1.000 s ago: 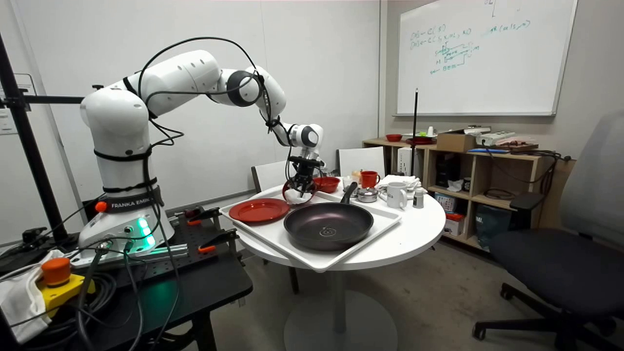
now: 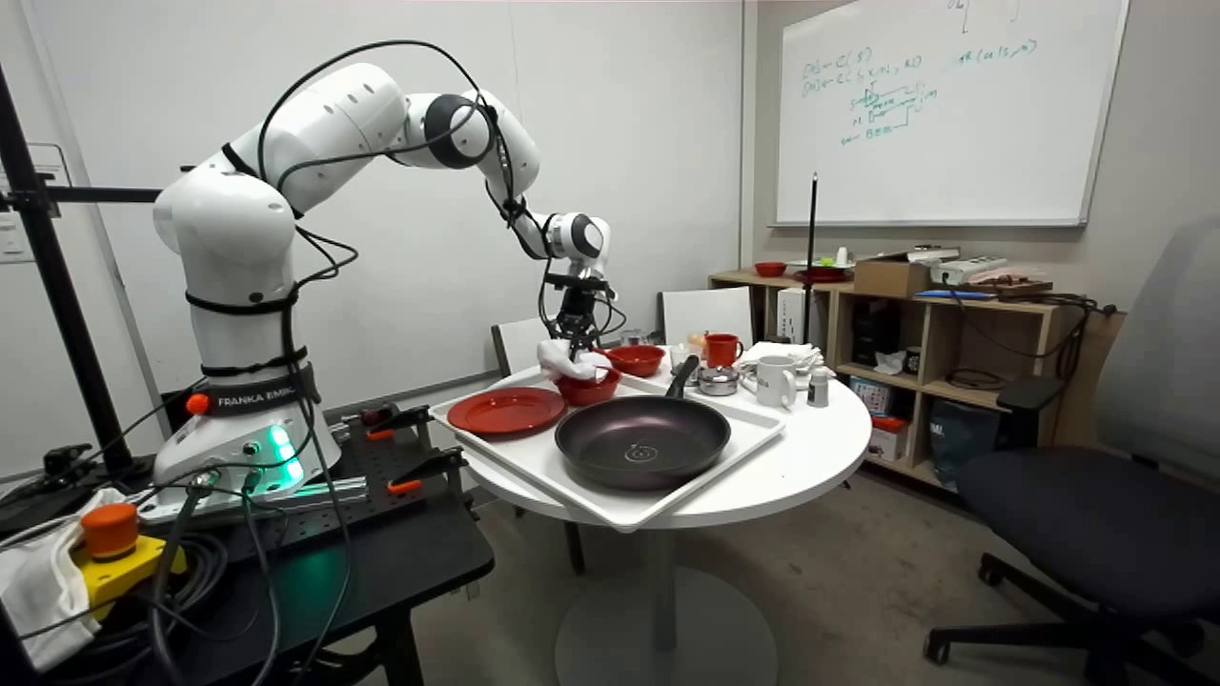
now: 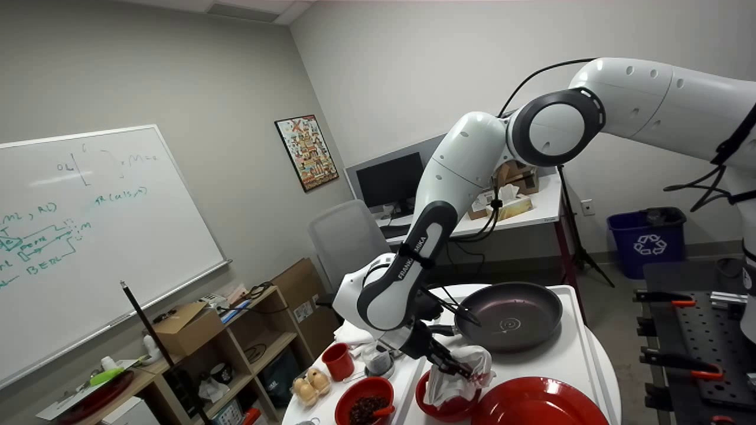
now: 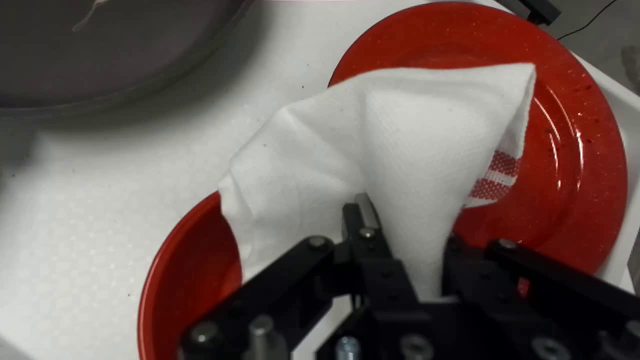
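A white cloth [image 4: 312, 150] with a red checked patch hangs from my gripper, which is shut on it. In the wrist view the cloth spreads over one side of a red bowl [image 4: 183, 276] and over part of a red plate [image 4: 588, 180]. Exterior view 1 has the gripper [image 2: 579, 339] just above the bowl [image 2: 589, 393], the cloth [image 2: 562, 359] bunched at its left side. From exterior view 2, the cloth [image 3: 464, 361] covers much of the bowl's opening, so most of the inside is hidden.
A dark frying pan [image 2: 642, 444] shares the white tray [image 2: 743, 434] with the bowl and plate. Behind stand a second red bowl [image 2: 637, 360], a red mug [image 2: 722, 349], a white mug [image 2: 777, 379] and a small metal pot [image 2: 718, 381]. The tray's front corner is clear.
My gripper has risen and shifted left, bringing the cloth up from within the bowl to above its rim. The bowl looked tipped towards the camera before and now sits upright.
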